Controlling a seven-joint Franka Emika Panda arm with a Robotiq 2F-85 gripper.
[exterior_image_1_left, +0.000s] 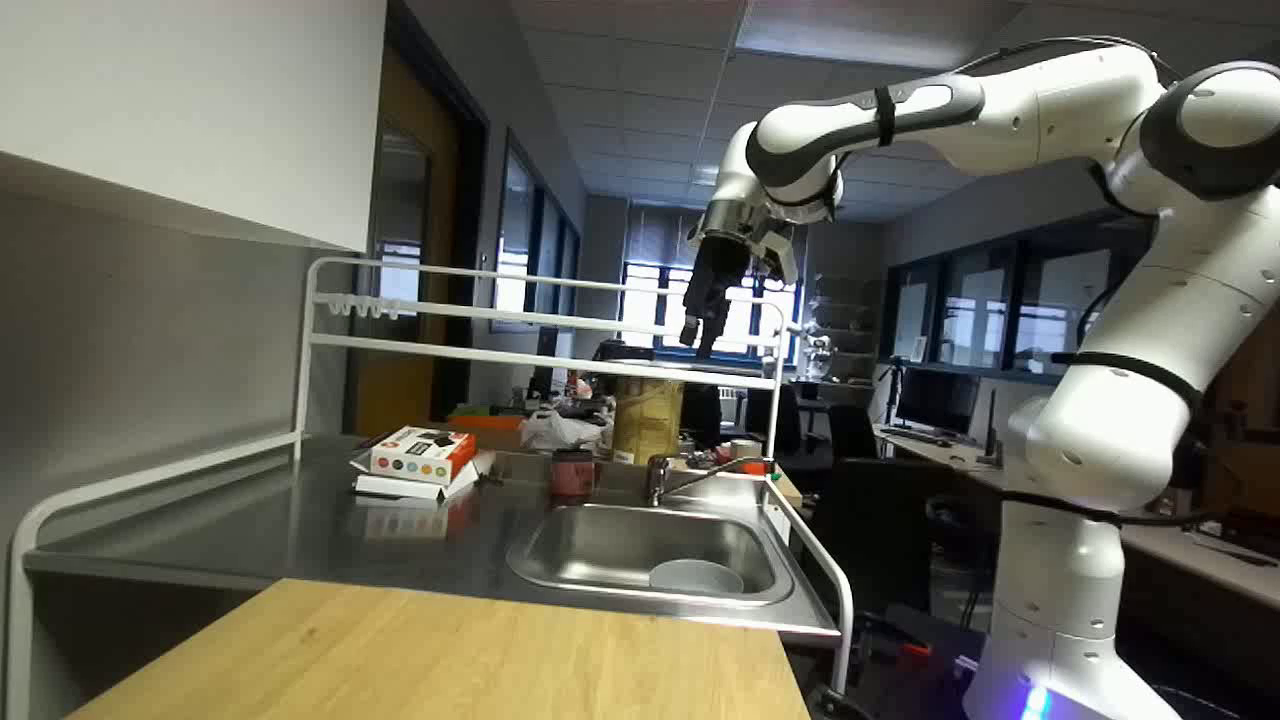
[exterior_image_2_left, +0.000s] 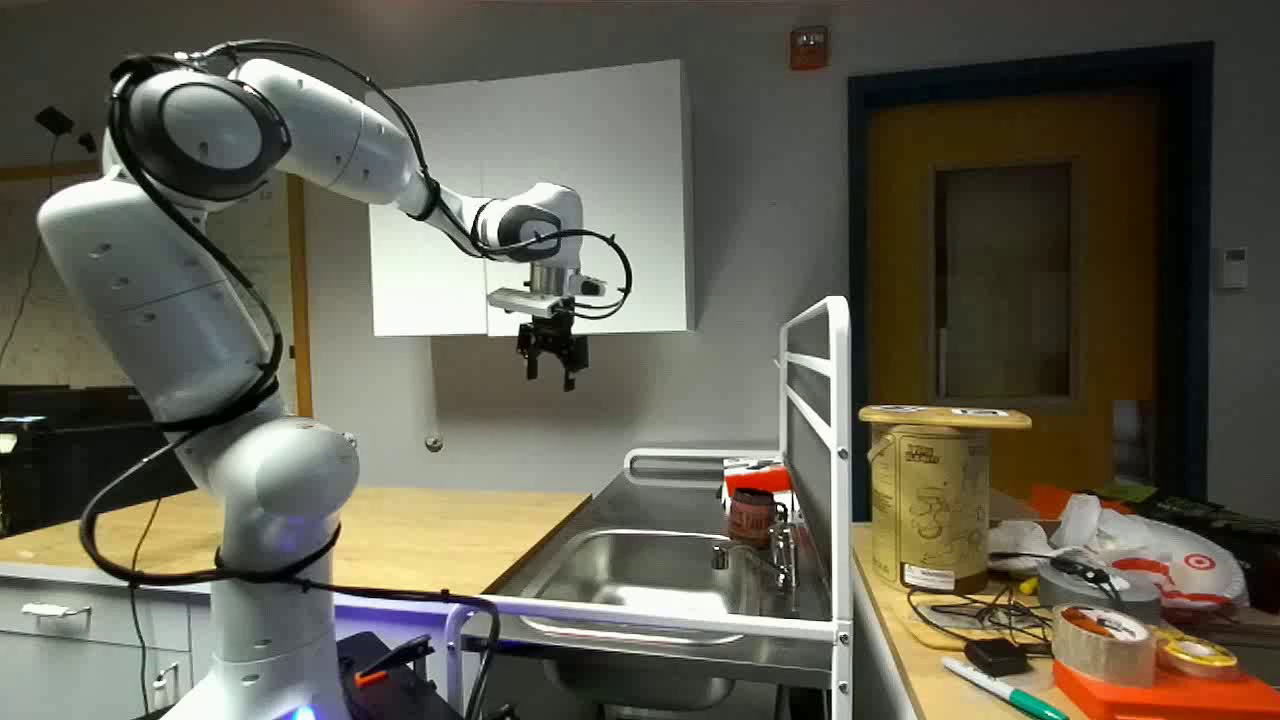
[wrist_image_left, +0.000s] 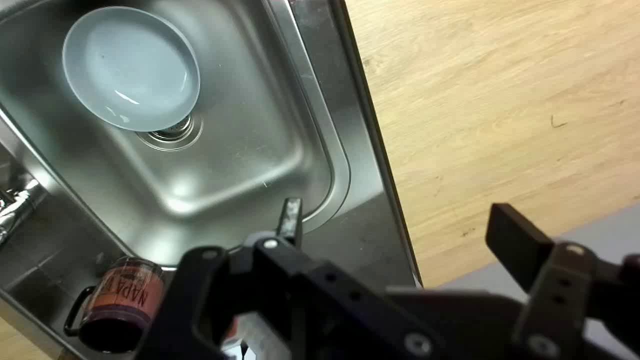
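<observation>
A pale grey-blue plate or shallow bowl lies in the steel sink, partly covering the drain. In exterior view 1 the same dish shows at the sink's bottom. A dark mug with an orange band stands on the counter by the sink, near the faucet. High above the sink and counter hangs my gripper, pointing down. Its fingers are spread wide in the wrist view, with nothing between them, and it touches nothing.
A white rack frame rises along the counter's back edge. A white and orange box sits on the steel counter. The wooden tabletop beside the sink is clear. A white cabinet hangs on the wall. Beyond the rack stands a large tan canister.
</observation>
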